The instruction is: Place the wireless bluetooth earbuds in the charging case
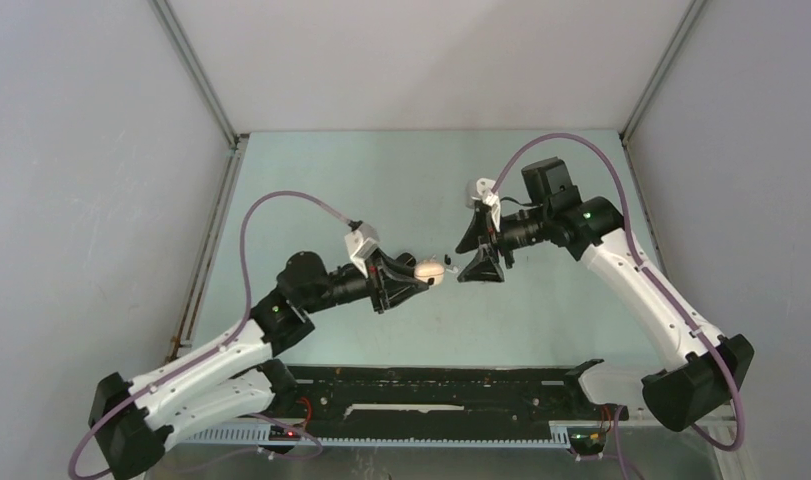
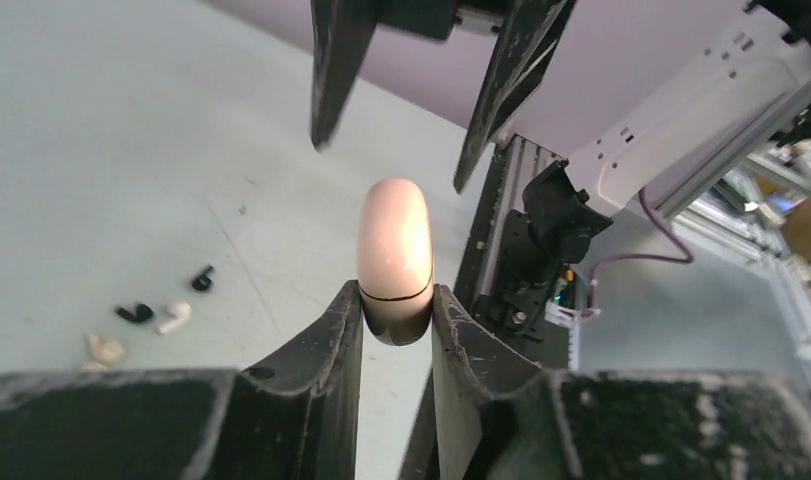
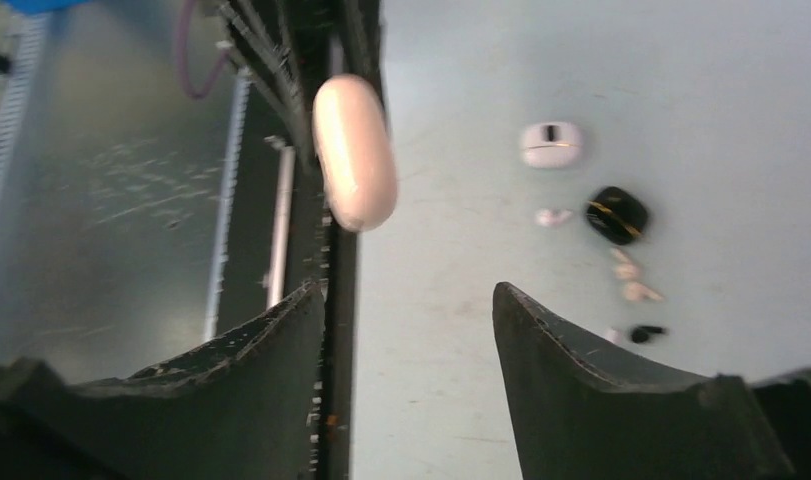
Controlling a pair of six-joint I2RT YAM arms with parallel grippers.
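Note:
A pale pink charging case (image 1: 429, 271) (image 2: 394, 245) (image 3: 355, 150) is held upright in my left gripper (image 1: 416, 280), its lower end pinched between the fingertips. My right gripper (image 1: 471, 258) stands open, apart from the case and to its right, with nothing between its fingers. Small earbuds lie on the table: black ones (image 2: 201, 280) (image 3: 647, 333), white (image 2: 176, 317), pink (image 3: 551, 217) and tan (image 3: 630, 281). A white case (image 3: 550, 147) and a black case (image 3: 616, 215) also lie there.
The pale table (image 1: 361, 170) is mostly clear around the small items. The dark front rail (image 1: 421, 385) runs along the near edge, with walls on both sides and behind.

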